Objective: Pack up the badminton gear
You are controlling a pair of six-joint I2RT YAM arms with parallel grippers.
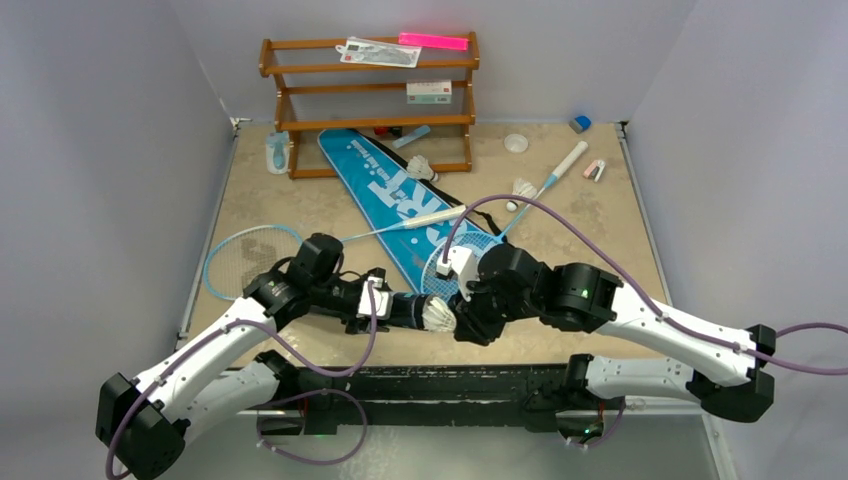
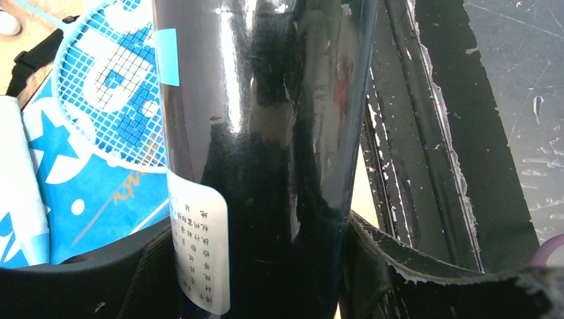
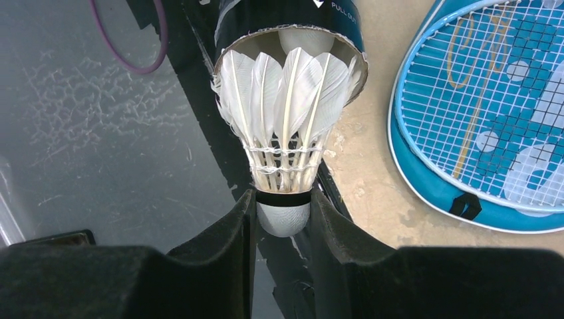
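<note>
A black shuttlecock tube (image 2: 266,153) fills the left wrist view, and my left gripper is shut around it. My right gripper grips a white feathered shuttlecock (image 3: 282,133) by its cork end. Its feather skirt is at the open mouth of the tube (image 3: 359,53), and the skirt's far edge overlaps the rim. Inside the tube a white rounded end shows. A blue racket bag (image 1: 385,190) lies on the table beneath two rackets, one with a white handle (image 1: 435,217), another handle (image 1: 570,160) at right. Loose shuttlecocks (image 1: 422,168) (image 1: 522,193) lie behind.
A wooden rack (image 1: 370,125) stands at the back, holding a pink box (image 1: 433,41) and a small carton (image 1: 429,92). A clear round lid (image 1: 516,143) and a blue item (image 1: 580,124) lie back right. The table's right side is mostly free.
</note>
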